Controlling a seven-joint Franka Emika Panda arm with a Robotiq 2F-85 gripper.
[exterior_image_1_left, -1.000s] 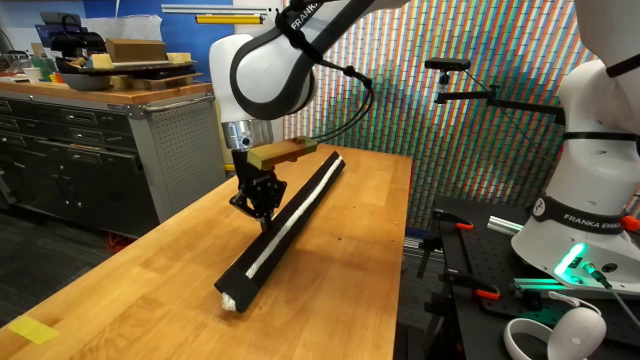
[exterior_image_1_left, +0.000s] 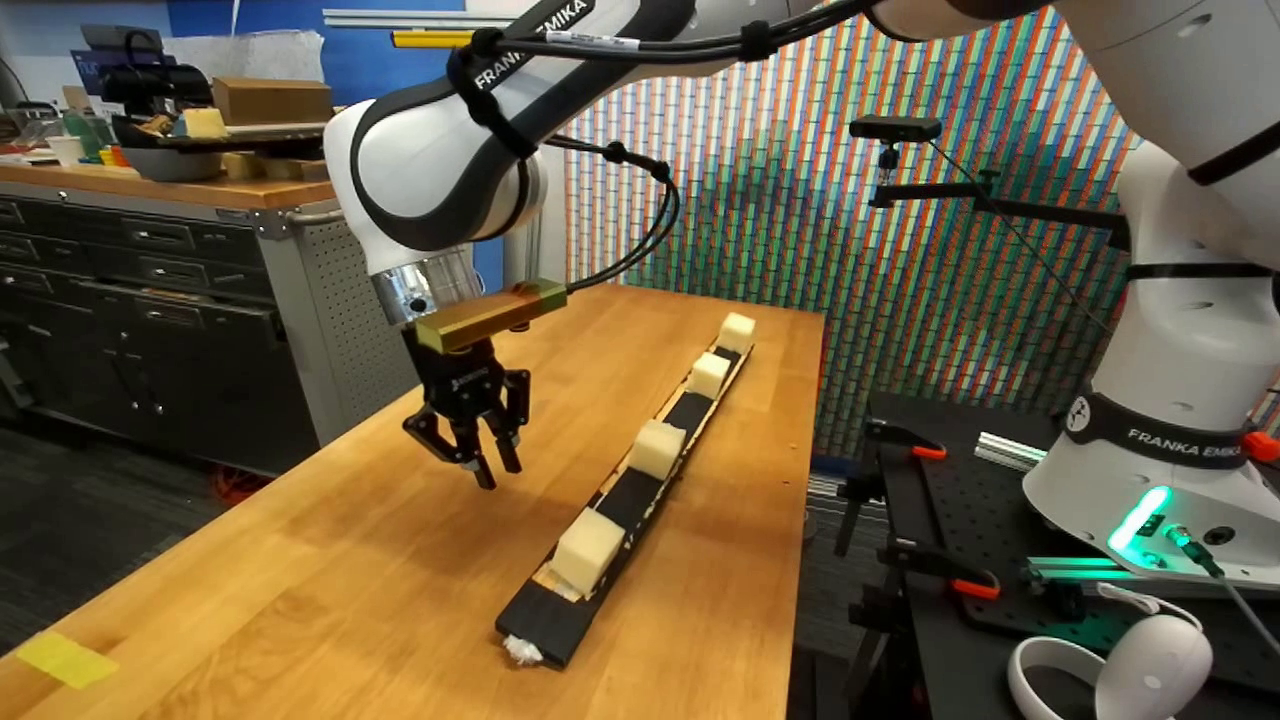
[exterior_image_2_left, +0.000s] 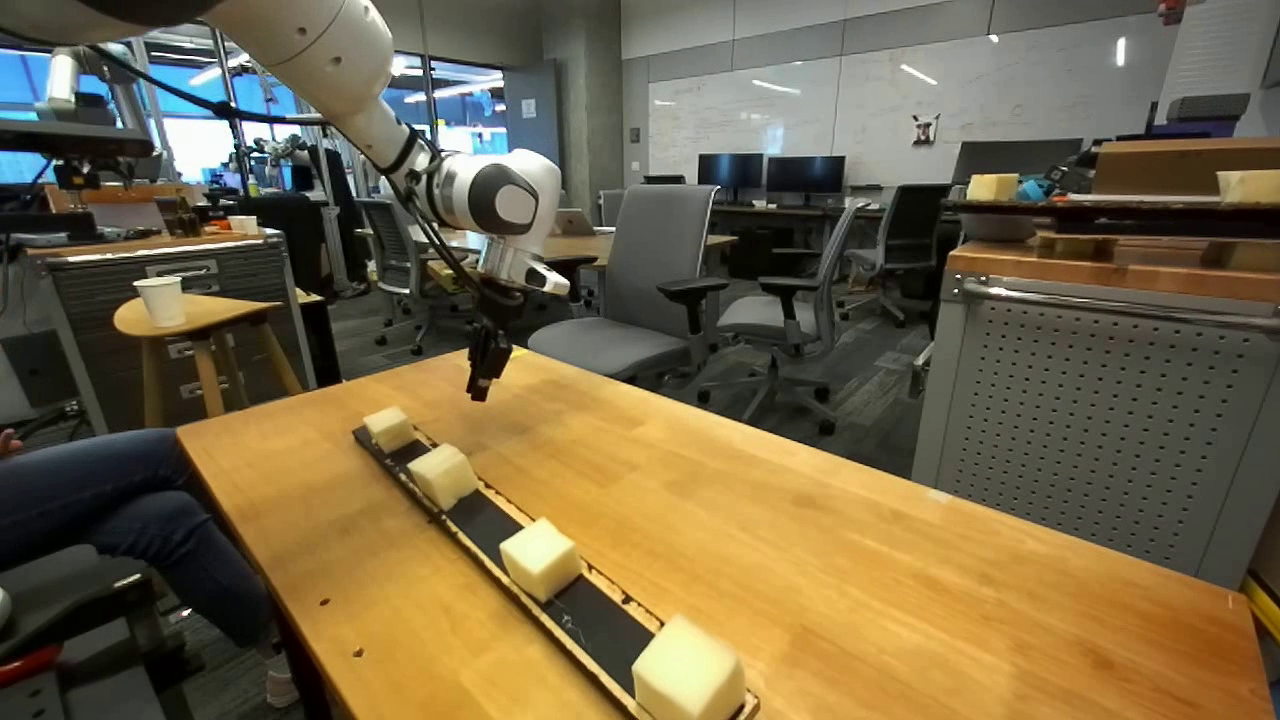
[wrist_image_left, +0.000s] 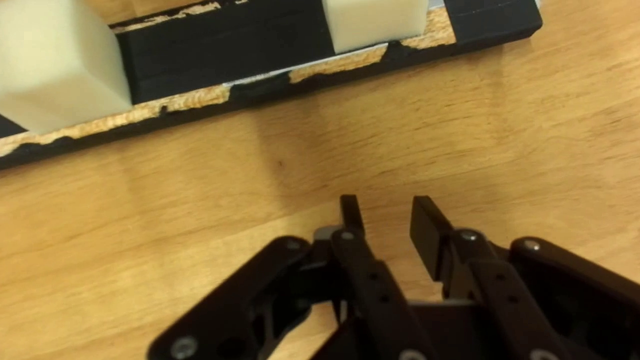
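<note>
A long black bar (exterior_image_1_left: 626, 498) lies flat along the wooden table, its top bearing several pale cream blocks spaced apart. The nearest block (exterior_image_1_left: 587, 550) in exterior view 1 sits close to the bar's front end, where a white tuft (exterior_image_1_left: 523, 649) sticks out. Off to one side of the bar, above bare table, hangs my gripper (exterior_image_1_left: 499, 470), open and empty. The wrist view has the gripper with a gap between its fingers and only wood behind it; part of the bar (wrist_image_left: 228, 48) and two blocks cross the top of that view.
The wooden table (exterior_image_2_left: 912, 576) is clear on both sides of the bar. A yellow tape patch (exterior_image_1_left: 68, 659) marks its near left corner. A person's leg (exterior_image_2_left: 132, 510) is beside the table in exterior view 2.
The bar has rolled over: its side with the white strip faced up before, and its block side faces up now. It lies further right. My gripper has moved left, away from it, and opened.
</note>
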